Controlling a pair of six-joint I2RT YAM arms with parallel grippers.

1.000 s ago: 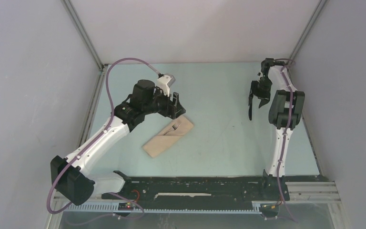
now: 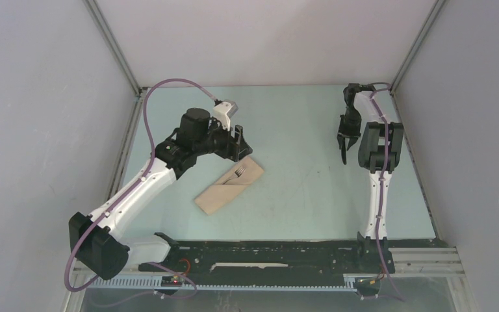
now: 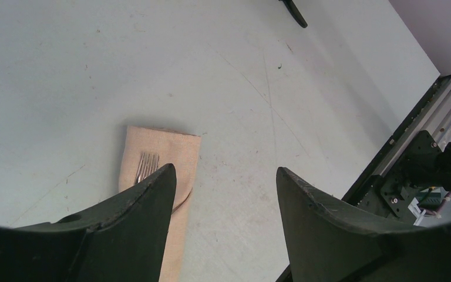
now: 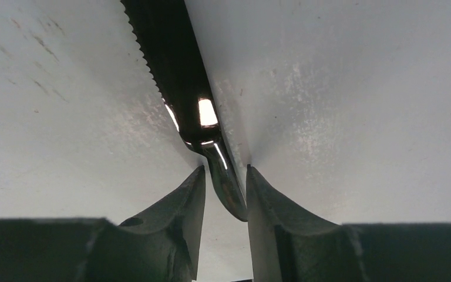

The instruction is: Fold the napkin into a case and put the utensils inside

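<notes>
A tan folded napkin (image 2: pixel 211 200) (image 3: pixel 179 148) lies on the table with a fork (image 2: pixel 239 171) (image 3: pixel 148 163) tucked in it. My left gripper (image 2: pixel 239 144) hangs open above its upper end, empty. On the right, a dark serrated knife (image 2: pixel 343 153) (image 4: pixel 182 70) lies on the table. My right gripper (image 2: pixel 347 140) is down over it, part open, the knife's narrow handle between its two fingertips. Whether they touch it is not clear.
The pale table (image 2: pixel 299 195) is clear between napkin and knife. Walls border the back and sides; a dark rail (image 2: pixel 279 250) runs along the front edge.
My right gripper has moved left and down onto the knife, which has shifted slightly to the right. The left arm and napkin are unchanged.
</notes>
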